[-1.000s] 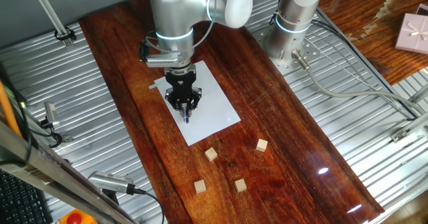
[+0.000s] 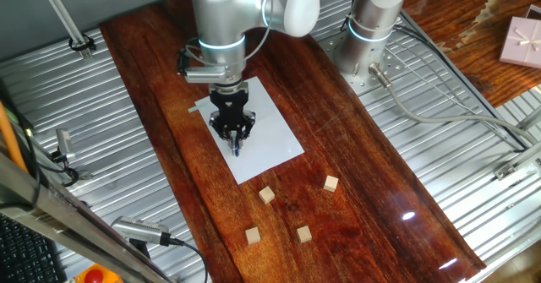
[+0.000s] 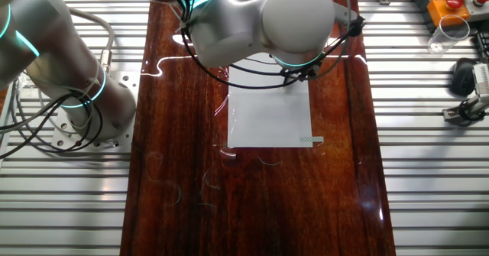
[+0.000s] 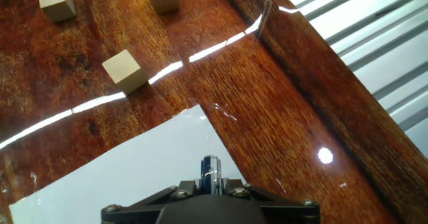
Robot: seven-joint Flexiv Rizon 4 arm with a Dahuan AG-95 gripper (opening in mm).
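Note:
My gripper point(image 2: 236, 149) points down over the left part of a white sheet of paper point(image 2: 269, 139). Its fingers are together in the wrist view, and nothing distinct shows between them; whether the tips touch the paper is hard to tell. The sheet looks blank where it shows. Past its near edge lie small pale wooden cubes: one close to a corner of the sheet point(image 2: 267, 195), another cube to the right point(image 2: 330, 183), and two cubes farther out point(image 2: 253, 236). In exterior view 2 the arm point(image 3: 267, 23) hides the gripper and part of the paper.
The dark, glossy wooden table point(image 2: 372, 215) has bare room to the right of the paper and around the cubes. Slatted metal surfaces point(image 2: 93, 131) border it. A small patterned strip point(image 3: 312, 139) lies at one edge of the sheet. A pink box point(image 2: 521, 42) sits far right.
Paper and cubes have stayed put.

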